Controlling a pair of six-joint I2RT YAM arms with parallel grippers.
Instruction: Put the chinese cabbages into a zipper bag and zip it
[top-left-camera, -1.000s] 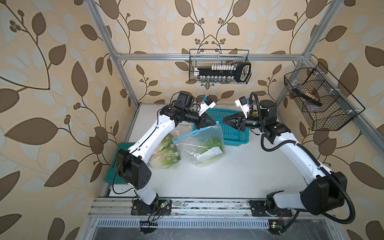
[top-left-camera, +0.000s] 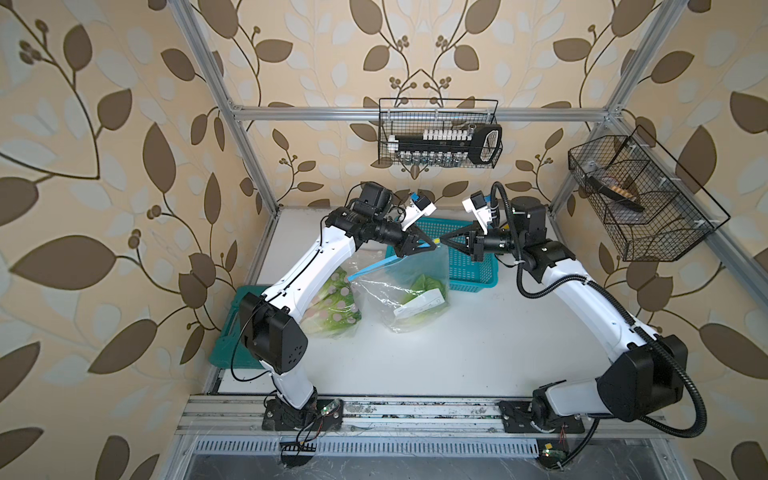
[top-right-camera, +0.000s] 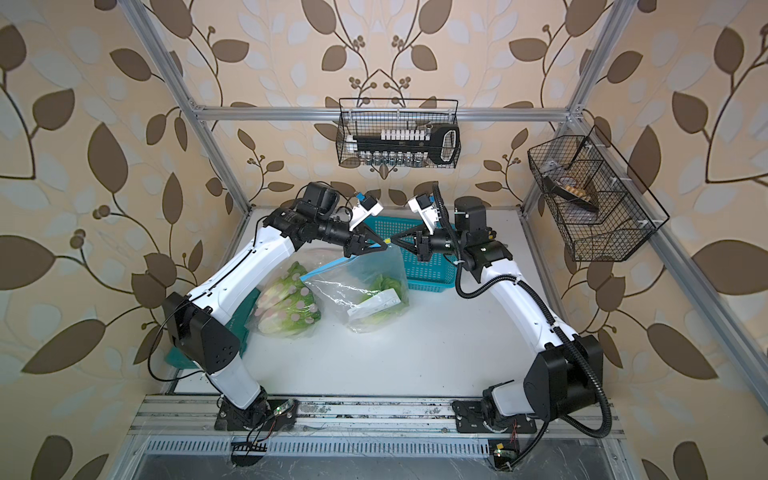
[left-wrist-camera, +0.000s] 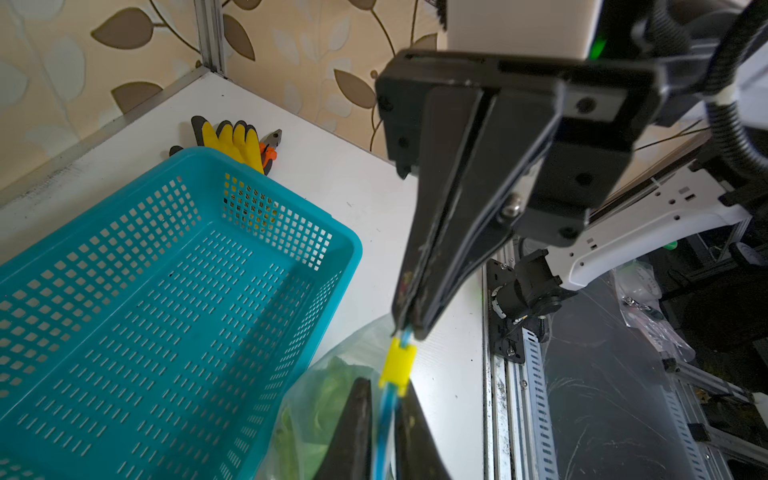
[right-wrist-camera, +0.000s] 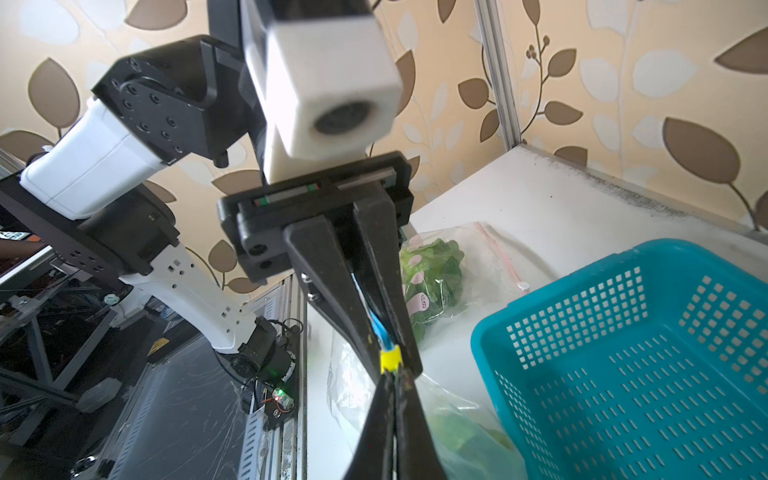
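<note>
A clear zipper bag (top-left-camera: 376, 296) with green cabbage and a white label (top-left-camera: 420, 302) inside hangs by its blue zip strip (top-left-camera: 384, 262). Both grippers meet at the strip's yellow slider (right-wrist-camera: 390, 359). My right gripper is shut at the slider. My left gripper is at the same end of the strip, blue strip between its fingers; how tightly they close is unclear. Another bag of cabbages (top-right-camera: 284, 308) lies on the table to the left.
A teal basket (top-left-camera: 472, 280) stands empty behind the bag, and another (top-left-camera: 228, 352) sits at the left edge. Yellow gloves and pliers (left-wrist-camera: 240, 144) lie at the back. The table's front right is clear.
My right gripper has moved left to the end of the zip strip, by the left gripper. The left gripper and bag have barely moved.
</note>
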